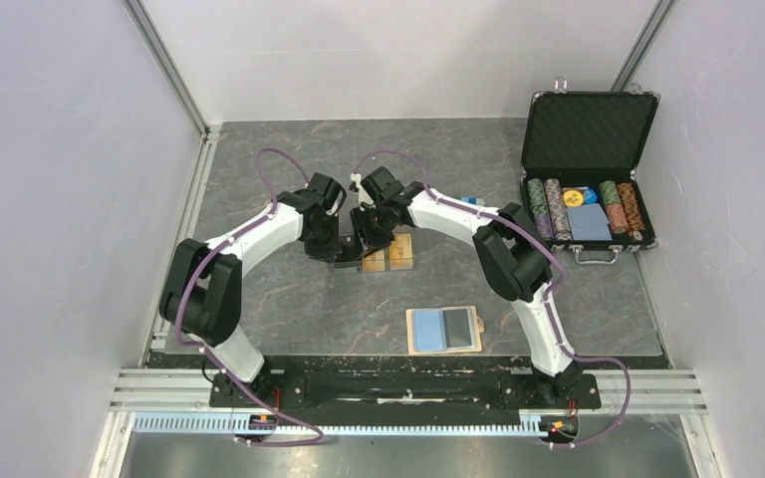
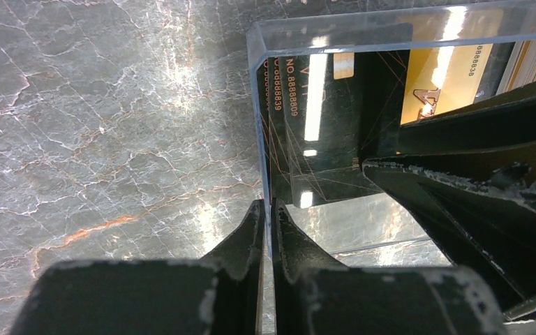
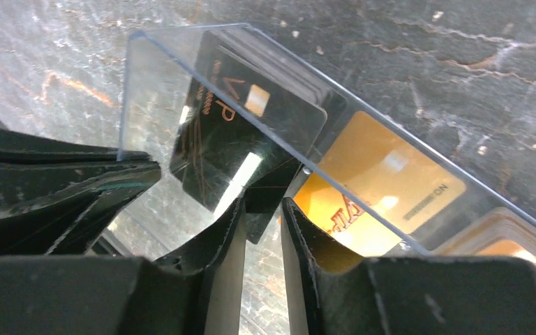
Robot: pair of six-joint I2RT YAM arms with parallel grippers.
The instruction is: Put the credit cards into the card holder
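Note:
The clear card holder (image 2: 405,31) lies on the table, its end wall pinched between the fingertips of my left gripper. Black cards (image 2: 328,125) stand in its end compartment, and a gold card (image 2: 453,77) sits in the one beside it. The right gripper is over the holder with its fingers parted. In the right wrist view, the lower corner of a black card (image 3: 258,220) shows in the gap between those fingers, with no firm hold visible. Other black cards (image 3: 272,105) lean behind the clear front wall.
A small tray with a blue and a grey pad (image 1: 443,330) lies near the front edge. At the back right stands an open case (image 1: 590,184) of poker chips. Both arms meet closely over the holder; the table's left front is bare.

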